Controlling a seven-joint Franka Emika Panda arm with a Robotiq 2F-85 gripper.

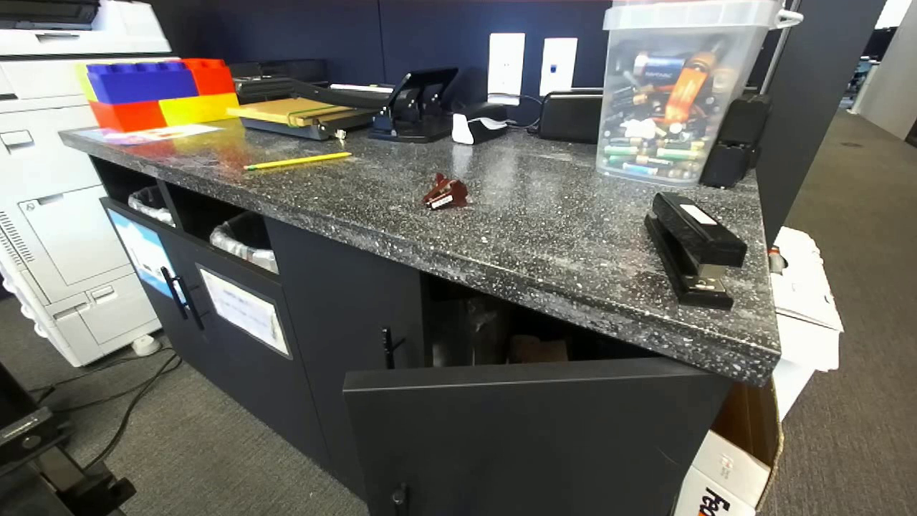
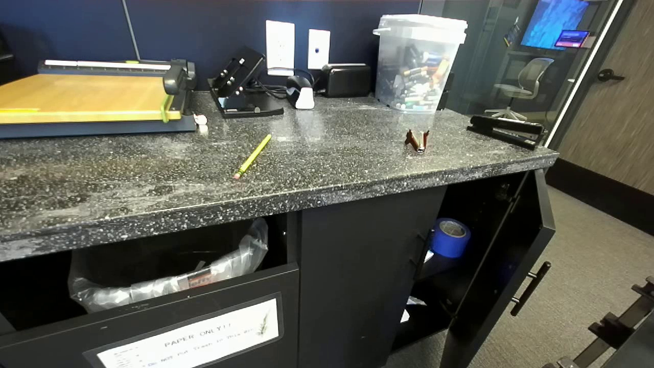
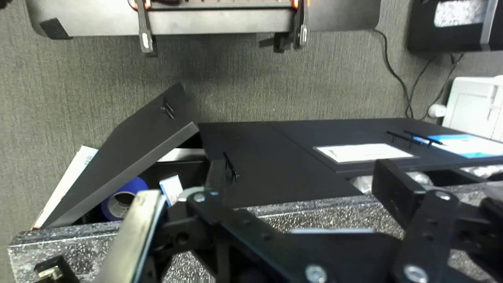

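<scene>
In the wrist view my gripper stands open over the counter's front edge, its fingers wide apart and nothing held. Neither exterior view shows it. On the speckled counter lie a dark red staple remover (image 1: 445, 193), a yellow pencil (image 2: 252, 156) and a black stapler (image 1: 694, 249) near the right end. Below the counter, a cabinet door (image 2: 499, 276) hangs open. Inside the cabinet a blue tape roll (image 2: 450, 238) rests on a shelf; its ring shows in the wrist view too.
A clear tub of batteries (image 1: 670, 103), a black hole punch (image 2: 245, 86) and a paper trimmer (image 2: 92, 98) stand at the back. Toy bricks (image 1: 159, 93) sit at the far left. The opened door juts over the floor; the counter's middle is mostly clear.
</scene>
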